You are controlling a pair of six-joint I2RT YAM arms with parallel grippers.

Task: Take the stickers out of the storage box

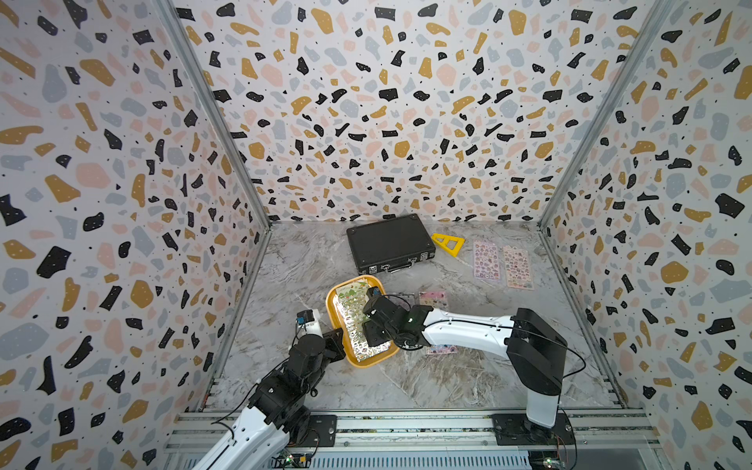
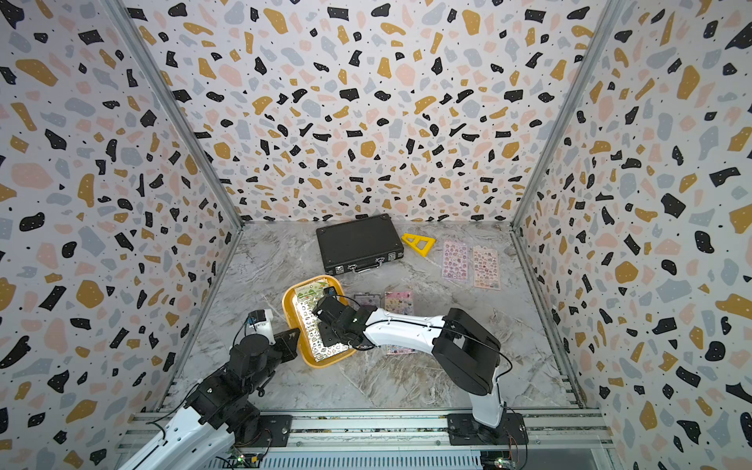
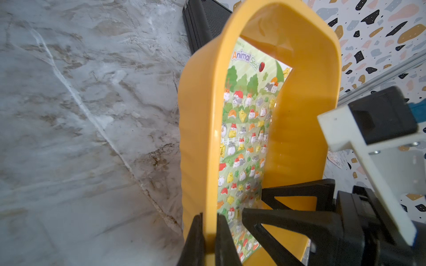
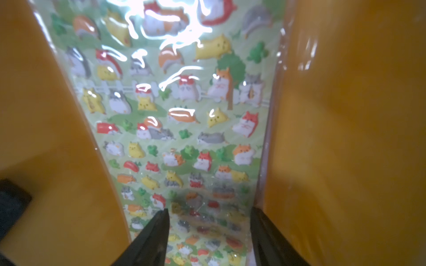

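A green animal sticker sheet (image 1: 352, 313) lies in the yellow storage box (image 2: 292, 301). My left gripper is shut on the box's near side wall, which stands between its fingertips in the left wrist view. My right gripper is down inside the box over the sheet, part open, one fingertip close to the sheet's edge; nothing is clearly held between its fingers.
A black briefcase (image 1: 387, 239) and a yellow triangle piece (image 1: 446, 243) are at the back. More sticker sheets (image 1: 517, 266) lie at the back right, and others are partly under the right arm. The table's left side is clear.
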